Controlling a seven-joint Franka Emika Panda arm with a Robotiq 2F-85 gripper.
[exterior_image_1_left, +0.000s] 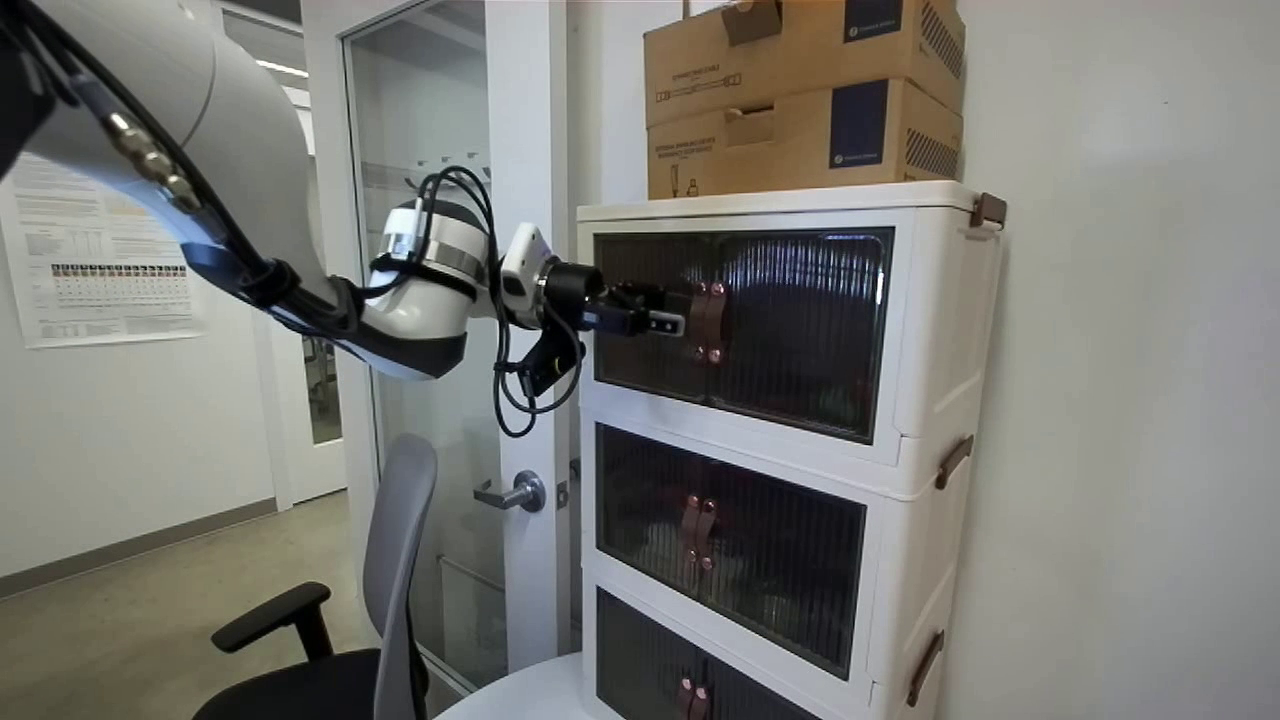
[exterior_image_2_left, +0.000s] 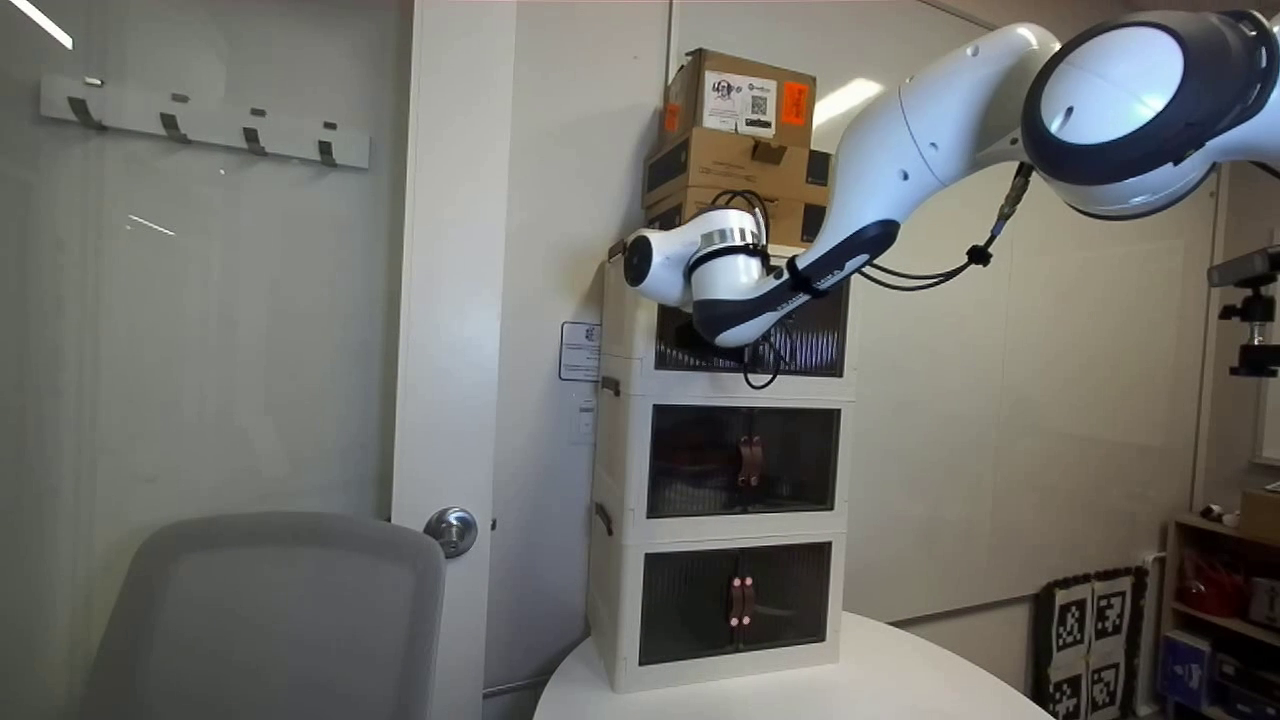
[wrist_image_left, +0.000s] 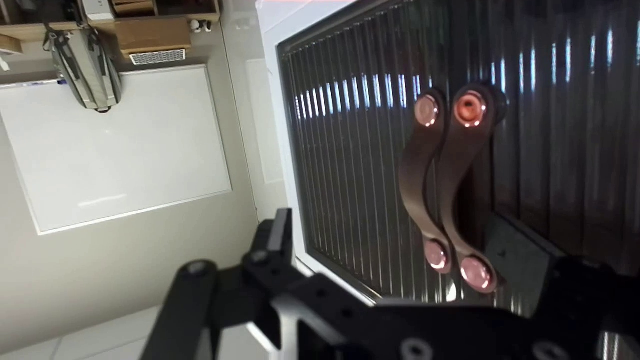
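Observation:
Three stacked white cabinet units (exterior_image_1_left: 915, 312) have dark ribbed double doors, all closed in view. My gripper (exterior_image_1_left: 672, 310) is at the top unit's doors, level with their two brown leather strap handles. In the wrist view the left strap (wrist_image_left: 414, 180) and the right strap (wrist_image_left: 456, 174) run side by side, fixed by copper studs. The gripper stands open there, its fingers (wrist_image_left: 279, 234) wide apart; the straps appear nearer the right finger. No grip on either strap shows. In the second exterior view my arm hides the top handles.
Cardboard boxes (exterior_image_1_left: 804, 132) sit on the cabinet. A grey chair (exterior_image_1_left: 402, 552) and a glass door with a lever handle (exterior_image_1_left: 516, 490) stand to the left. The stack rests on a round white table (exterior_image_2_left: 912, 684). Room in front of the lower doors is free.

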